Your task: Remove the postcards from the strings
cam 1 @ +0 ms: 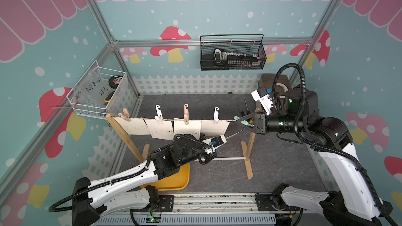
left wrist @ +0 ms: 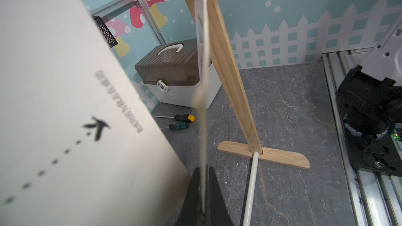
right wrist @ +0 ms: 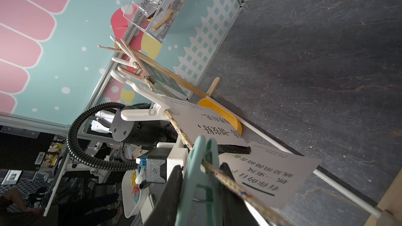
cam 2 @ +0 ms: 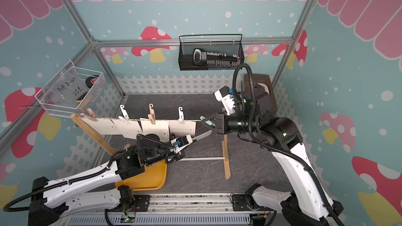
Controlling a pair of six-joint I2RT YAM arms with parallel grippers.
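My left gripper is shut on a thin white postcard (right wrist: 272, 171), which stands edge-on in the left wrist view and shows its printed face in the right wrist view. My right gripper (cam 1: 248, 121) is shut on a green clothespin (right wrist: 201, 180) at the string's right end. The string (right wrist: 184, 134) crosses that pin's prongs, and the held card is below, apart from the pin. Further left, several postcards (cam 1: 161, 129) hang from the string under white and pink-beige clips (cam 1: 186, 114). Beside the left gripper, a hanging card (left wrist: 62, 113) fills much of the left wrist view.
A wooden frame post (cam 1: 250, 146) carries the string at the right. Below the hanging cards lies a yellow tray (cam 1: 180, 180), partly behind my left arm. Screwdrivers (left wrist: 182, 118) and a brown toolbox (left wrist: 175, 67) are at the back right. The floor right of the frame is clear.
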